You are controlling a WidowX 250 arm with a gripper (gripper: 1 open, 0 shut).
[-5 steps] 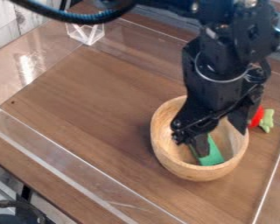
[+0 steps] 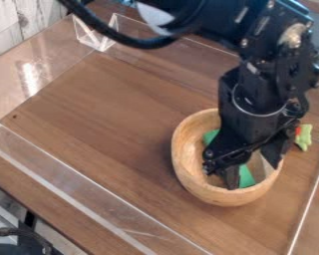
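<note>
A wooden bowl (image 2: 194,174) stands on the right part of the table. My black gripper (image 2: 249,159) is open and reaches down into it, its fingers over and beside a green object (image 2: 247,176) lying inside. The arm hides much of the bowl's inside and part of the green object.
A red and green item (image 2: 303,140) lies just right of the bowl, partly behind the gripper. A clear acrylic piece (image 2: 96,32) stands at the back left. The wooden table (image 2: 96,120) is free left of the bowl. Clear strips run along its edges.
My gripper has shifted slightly right and down inside the bowl over the last second. The bowl looks unmoved.
</note>
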